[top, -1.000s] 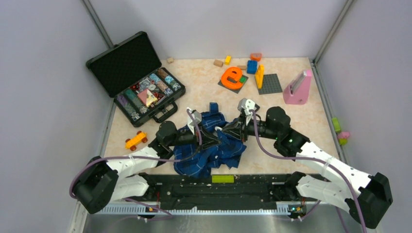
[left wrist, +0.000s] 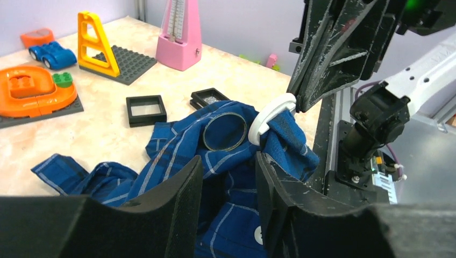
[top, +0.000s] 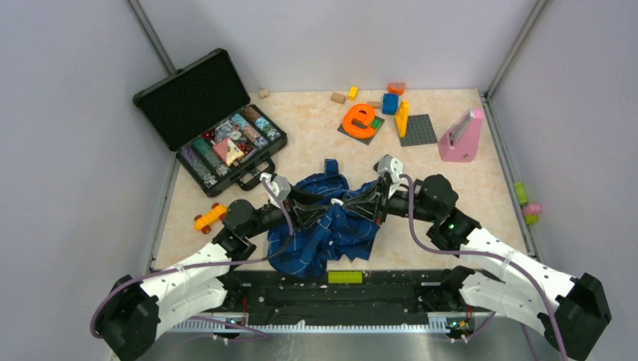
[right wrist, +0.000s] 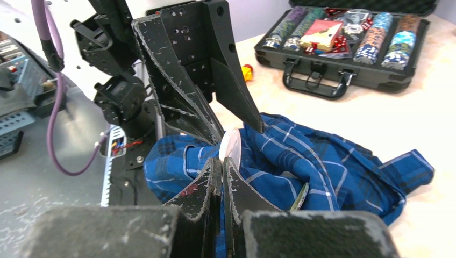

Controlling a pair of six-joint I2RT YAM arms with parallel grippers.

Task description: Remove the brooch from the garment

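Observation:
A blue plaid garment [top: 331,233] lies bunched between my two arms. A white rounded piece, which looks like the brooch [left wrist: 272,116], stands up from its raised fold. My right gripper is shut with its tips against the edge of this white piece; whether the rim is pinched between them I cannot tell. In the left wrist view my left gripper is part open, with no object gripped between its fingers and the garment showing behind the gap. From the right wrist view, one of the left fingertips appears close to the brooch [right wrist: 230,145].
A thin gold-rimmed ring [left wrist: 225,131] sits on the garment beside the white piece. An open black case [top: 226,147] stands at the back left. Toy blocks [top: 360,120] and a pink metronome [top: 461,138] are at the back. Two small black square frames lie on the table behind the garment.
Over the last second my left gripper has drawn back to the left, away from the right gripper. The right gripper has shifted only slightly, and the garment stays nearly in place.

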